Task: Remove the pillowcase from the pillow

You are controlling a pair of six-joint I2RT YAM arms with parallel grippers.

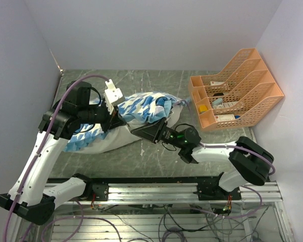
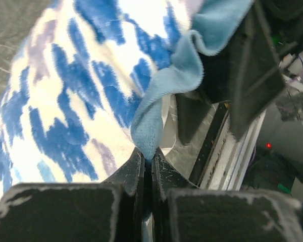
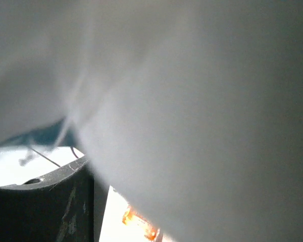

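Observation:
The blue-and-white pillowcase (image 1: 136, 107) lies bunched over the white pillow (image 1: 121, 140), whose front side is bare. My left gripper (image 1: 122, 122) is above the front edge of the cloth. In the left wrist view, that gripper is shut on the pillowcase's plain blue hem (image 2: 150, 121), which runs up and right from the tips. Just right of it, my right gripper (image 1: 143, 135) has its dark fingers (image 2: 250, 75) apart by the hem; whether any cloth lies between them is unclear. Pale fabric (image 3: 166, 111) fills most of the right wrist view, hiding the tips.
An orange divided rack (image 1: 237, 91) with small items stands at the back right. Grey table (image 1: 156, 161) shows bare in front of the pillow. Walls close in on the left, back and right.

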